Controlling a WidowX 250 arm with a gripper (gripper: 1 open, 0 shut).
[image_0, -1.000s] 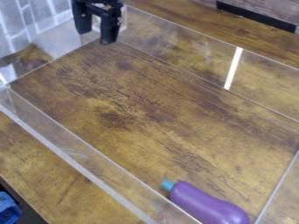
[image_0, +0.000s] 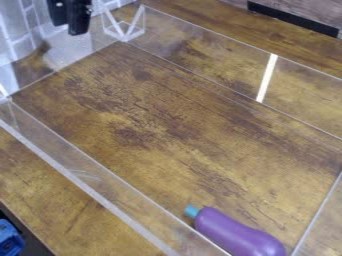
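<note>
My gripper (image_0: 70, 18) is at the top left, a dark shape partly cut off by the frame edge, above the far left corner of a clear-walled wooden tray; whether its fingers are apart or closed is unclear. A purple eggplant-like object (image_0: 235, 230) with a teal tip lies on the wooden floor at the bottom right, far from the gripper.
Clear walls (image_0: 80, 175) border the wooden floor, with white strips at places. A blue object (image_0: 7, 240) sits outside at the lower left edge. A dark panel runs along the top right. The middle of the tray is bare.
My gripper has moved left and up toward the top left edge of the view. The purple object has stayed in place.
</note>
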